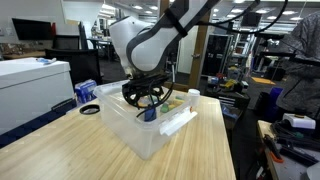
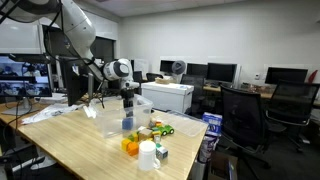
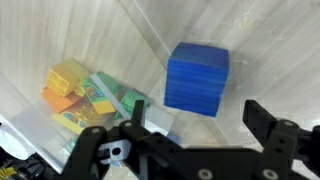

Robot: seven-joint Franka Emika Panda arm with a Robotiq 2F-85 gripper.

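Note:
A blue block (image 3: 197, 77) lies on the pale wood-toned surface in the wrist view, just ahead of the gap between my fingertips. My gripper is open and holds nothing. Seen from the first exterior camera, the gripper (image 1: 147, 102) points down into a clear plastic bin (image 1: 112, 125), directly over the blue block (image 1: 150, 114). From the second exterior camera, the blue block (image 2: 127, 124) shows through the bin (image 2: 108, 126) below the gripper (image 2: 128, 100). How much height separates fingers and block is hard to tell.
Several coloured toys, including an orange one (image 2: 131, 147) and a green car (image 2: 165, 131), cluster beside the bin. A white cup (image 2: 147, 156) stands near them. Bare table (image 1: 70, 150) stretches in front of the bin.

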